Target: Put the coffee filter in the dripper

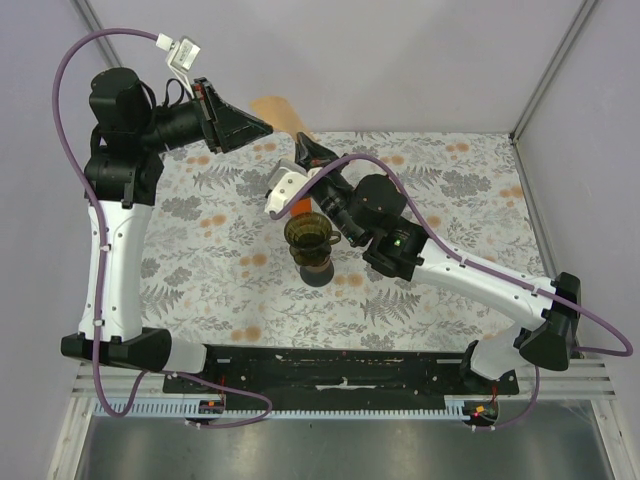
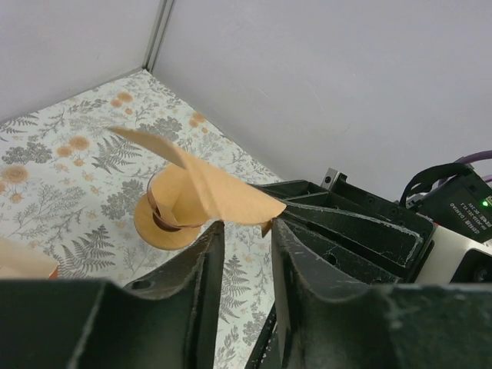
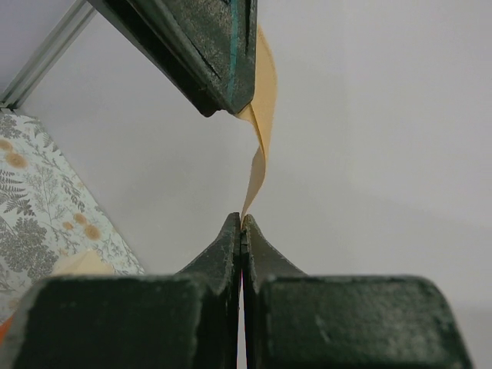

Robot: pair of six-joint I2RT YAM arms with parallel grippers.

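A tan paper coffee filter (image 1: 282,113) is held up between both grippers above the work surface. In the right wrist view my right gripper is shut on its edge, and a black finger of the other gripper reaches in at the top against the paper. My left gripper (image 1: 262,130) is at the filter's left; in the left wrist view its fingers stand part apart at the filter's lower edge, and whether they grip it is unclear. The olive dripper (image 1: 310,236) stands below on a dark base, partly under the right arm.
An orange object (image 1: 300,205) with paper is behind the dripper, largely hidden. The patterned mat (image 1: 190,260) is clear on both sides, bounded by pale walls.
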